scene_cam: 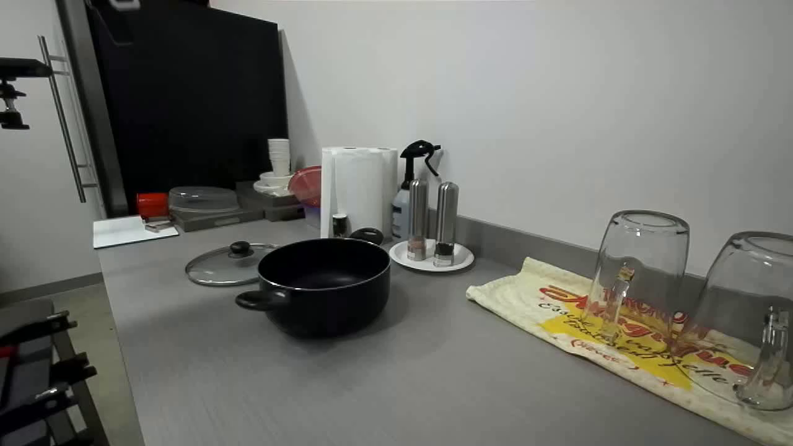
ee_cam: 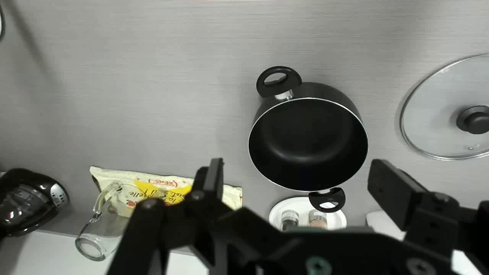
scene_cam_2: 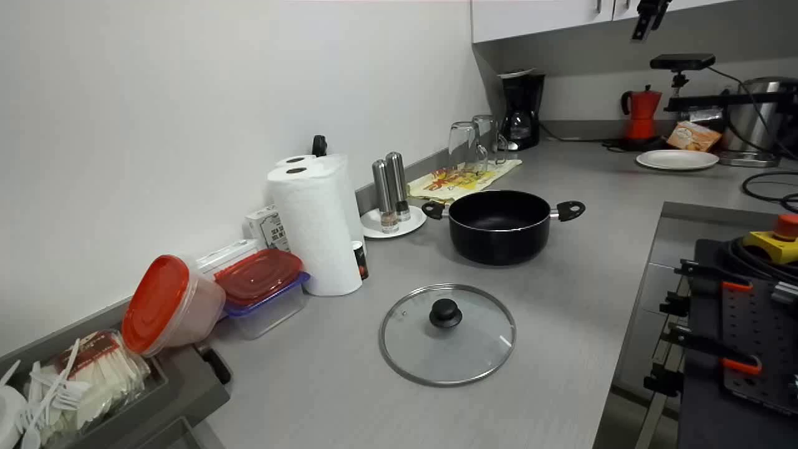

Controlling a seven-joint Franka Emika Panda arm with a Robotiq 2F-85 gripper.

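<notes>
A black two-handled pot (scene_cam: 324, 290) stands uncovered on the grey counter, and its inside looks empty. Its glass lid (scene_cam_2: 447, 345) with a black knob lies flat beside it. In the wrist view, my gripper is open high above the counter, its two fingers spread wide and nothing between them. From there the pot (ee_cam: 308, 142) shows beyond the fingertips, with the lid (ee_cam: 440, 110) cut off at the right edge. A dark gripper part (scene_cam_2: 649, 19) hangs at the top of exterior view 2.
Two grinders (scene_cam_2: 391, 191) stand on a white plate (scene_cam: 464, 257) by the wall, near paper towel rolls (scene_cam_2: 318, 224). Upside-down glass mugs (scene_cam: 643, 275) rest on a printed cloth (scene_cam: 535, 286). Food containers (scene_cam_2: 176, 303) crowd the far end. The front of the counter is clear.
</notes>
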